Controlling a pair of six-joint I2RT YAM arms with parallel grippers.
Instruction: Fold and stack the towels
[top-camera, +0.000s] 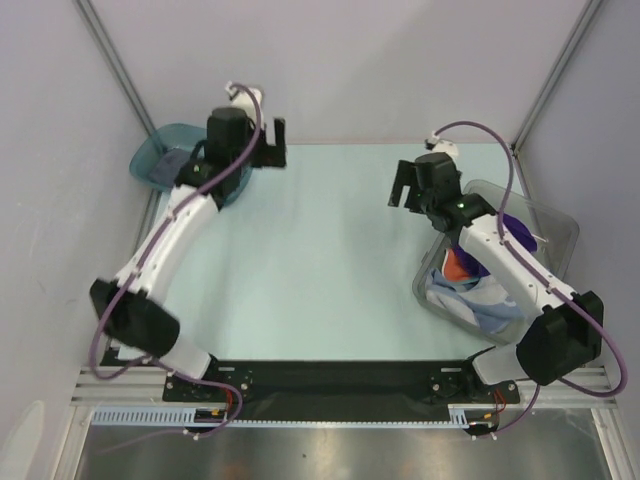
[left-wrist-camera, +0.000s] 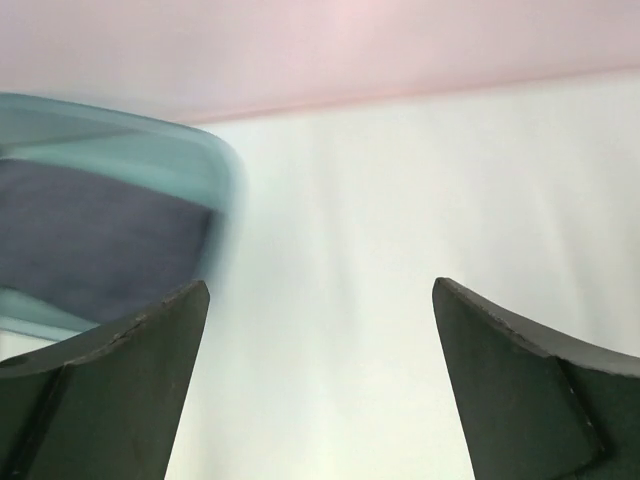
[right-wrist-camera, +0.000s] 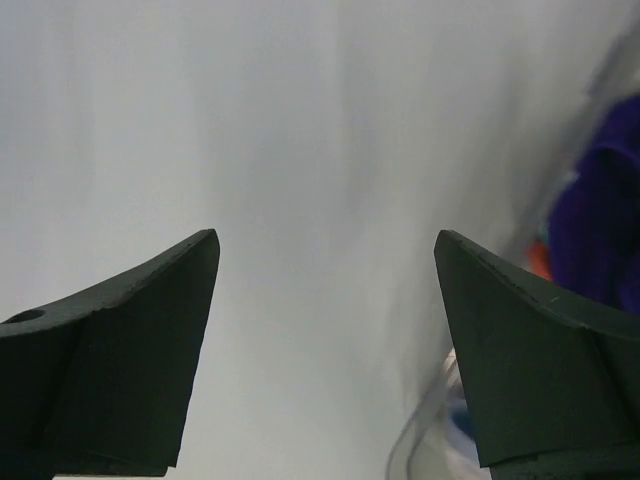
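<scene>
A dark grey towel (left-wrist-camera: 90, 235) lies flat and folded in the teal bin (top-camera: 150, 150) at the back left; the left arm hides part of both from above. My left gripper (top-camera: 268, 146) is open and empty, over the bin's right edge. Near the right bin's back left corner, my right gripper (top-camera: 400, 185) stands open with nothing between its fingers. Loose in the grey bin (top-camera: 560, 235) on the right are a purple towel (top-camera: 519, 232), an orange one (top-camera: 453, 267) and light blue and whitish cloth (top-camera: 490, 303).
The white table (top-camera: 310, 270) between the two bins is bare. A pale wall (top-camera: 330, 70) rises behind it. The right forearm (top-camera: 510, 260) passes over the right bin.
</scene>
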